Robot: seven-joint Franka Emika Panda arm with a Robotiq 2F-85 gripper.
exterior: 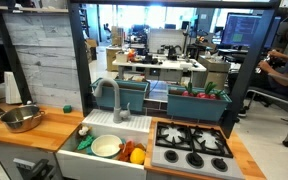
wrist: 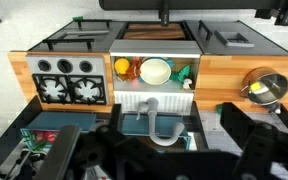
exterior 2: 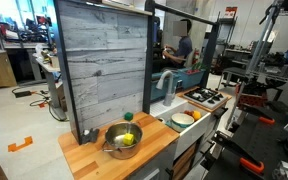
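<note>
My gripper is open above the toy kitchen counter, its two dark fingers wide apart with nothing between them. Below it, in the wrist view, lies the white sink [wrist: 189, 48] with a cream bowl [wrist: 156, 71], a yellow item [wrist: 121, 66], reddish items and green items in it. A steel pot [exterior 2: 121, 143] stands on the wooden counter at one end, holding something yellow [exterior 2: 127, 139]. Near the pot is a small green object [exterior: 67, 108]. The gripper stands clear of all these things.
A light grey gas stove [exterior: 191, 140] with black grates flanks the sink on the side away from the pot. The grey faucet [exterior: 115, 96] rises behind the sink, before teal bins [exterior: 194, 106] holding red and green items. A grey plank wall [exterior 2: 109, 62] backs the pot's counter.
</note>
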